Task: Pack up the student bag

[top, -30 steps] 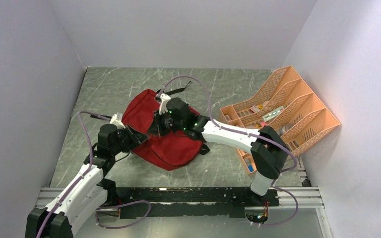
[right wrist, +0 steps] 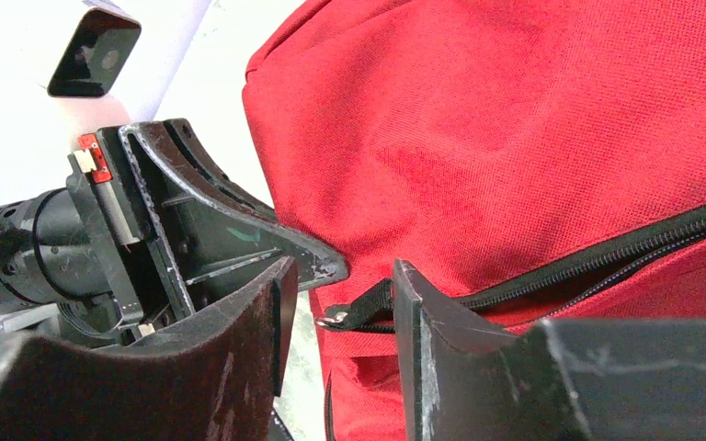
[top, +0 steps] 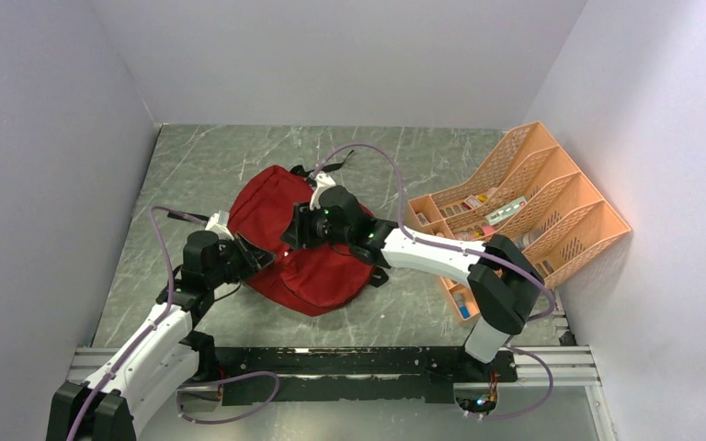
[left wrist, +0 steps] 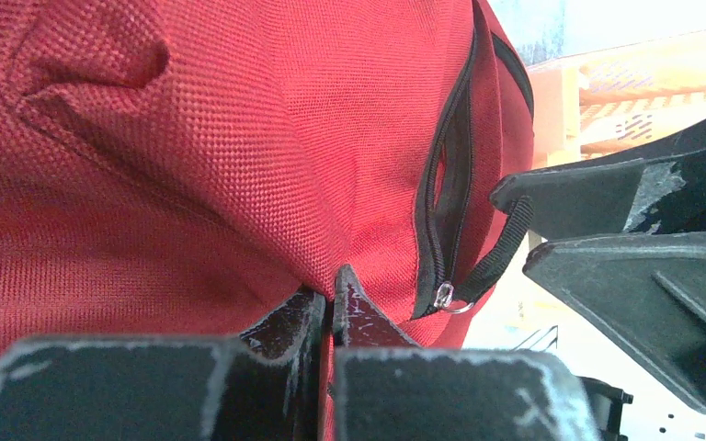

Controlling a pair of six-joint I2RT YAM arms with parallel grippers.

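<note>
The red bag (top: 322, 276) lies on the grey table. My left gripper (top: 272, 258) is shut on a fold of its fabric at the left side; in the left wrist view the cloth runs in between the fingertips. A black zipper (left wrist: 441, 193) on the bag stands parted along the stretch seen there. From its metal slider and ring, a black pull tab (left wrist: 501, 250) reaches toward my right gripper. That gripper is open, and the tab lies in its gap, close to one finger (right wrist: 414, 322). Whether they touch, I cannot tell.
An orange organizer (top: 597, 234) with several small items stands on the right. Black straps (top: 335, 167) stick out behind the bag. Both grippers are close together over the bag. Table space is otherwise clear behind the bag.
My right gripper has shifted slightly to the right over the bag, and its fingers now stand apart. The left arm and the bag look still.
</note>
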